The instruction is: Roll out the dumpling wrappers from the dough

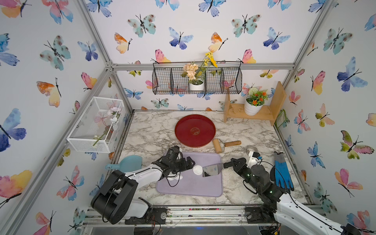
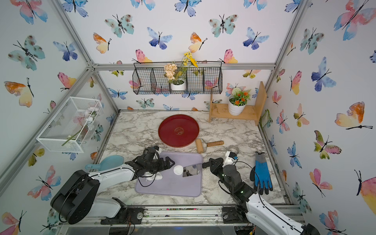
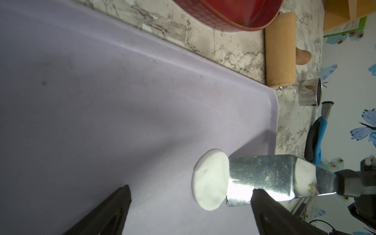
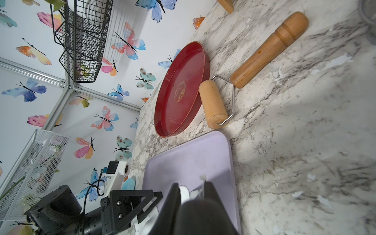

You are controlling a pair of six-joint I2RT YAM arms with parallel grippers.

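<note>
A white flattened round of dough [image 3: 211, 179] lies on the lavender tray [image 1: 188, 188]. The metal blade of a scraper [image 3: 260, 176] rests at the dough's right edge, and it cannot be told whether it reaches under it. My right gripper [image 1: 231, 163] is shut on the scraper's black handle [image 4: 199, 219], right of the tray. Above the tray, left of the round, hangs my left gripper, open with nothing between its fingers. More white dough [image 2: 154, 176] lies on the tray's left part, partly hidden under the left arm. Behind the tray sits a wooden roller [image 4: 213, 103].
A red round tray [image 1: 195, 130] stands behind the lavender one. A metal ring cutter [image 3: 309, 92] and a blue glove [image 1: 282, 172] are at the right. To the left lies a light blue scoop-like item [image 1: 131, 163]. The tray's front part is clear.
</note>
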